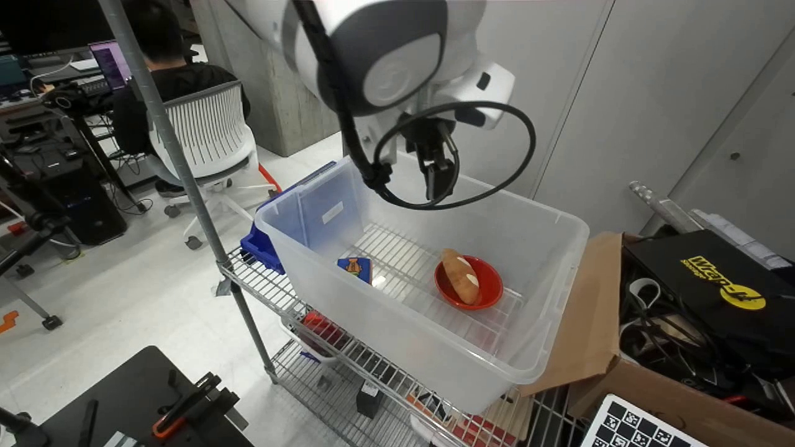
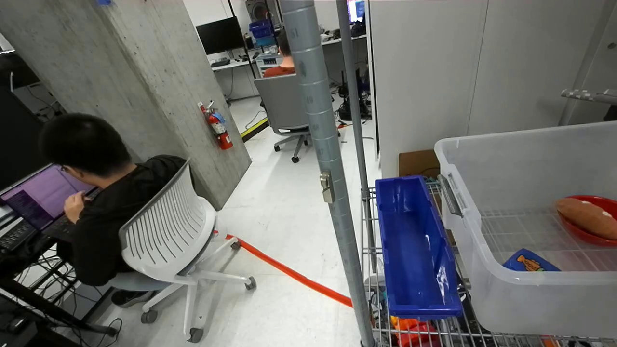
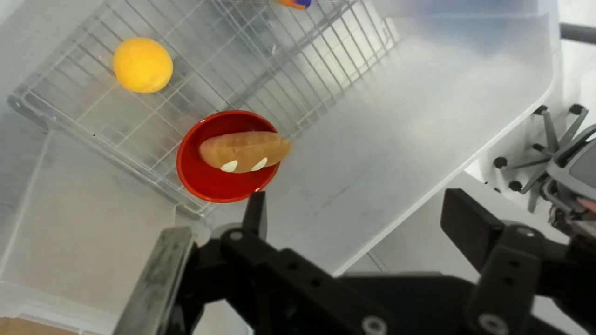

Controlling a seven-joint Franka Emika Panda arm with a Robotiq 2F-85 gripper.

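Note:
My gripper is open above the clear plastic bin (image 1: 428, 339), its fingers wide apart and nothing between them. In the exterior view the gripper (image 1: 438, 182) hangs over the bin's back wall. Inside the bin, a red bowl (image 3: 201, 176) holds a brown bread-like piece (image 3: 246, 150) with white marks. Off to one side of the bowl, a yellow ball (image 3: 143, 65) shows on the bin floor in the wrist view; the near wall seems to hide it in the first exterior view. A small blue packet (image 1: 356, 269) lies near the bin's left end.
A blue tray (image 2: 416, 248) stands on the wire shelf beside the bin. To the right is an open cardboard box (image 1: 585, 320) full of cables. A metal post (image 1: 168, 141) rises at the shelf's corner. Much of the bin floor is bare.

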